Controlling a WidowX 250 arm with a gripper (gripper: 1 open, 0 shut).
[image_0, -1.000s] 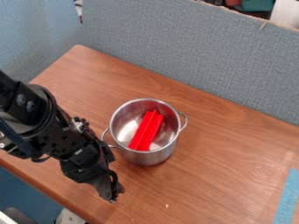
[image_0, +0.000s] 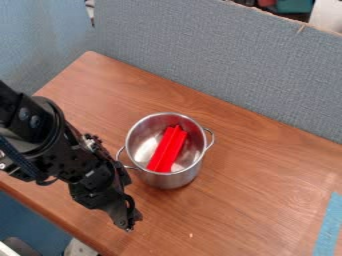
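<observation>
A steel pot (image_0: 186, 172) with two side handles stands on the wooden table, and a long red object (image_0: 166, 148) lies inside it, tilted along the pot's depth. My black gripper (image_0: 124, 218) is low at the lower left, just left of and in front of the pot, angled toward the table. It is open; its fingertips are dark and partly overlap in this view, with nothing seen held between them.
Bare wood (image_0: 261, 190) spreads to the right and behind the pot. Grey padded walls (image_0: 214, 55) border the table at the back and left. A light blue strip (image_0: 327, 225) lies at the right edge.
</observation>
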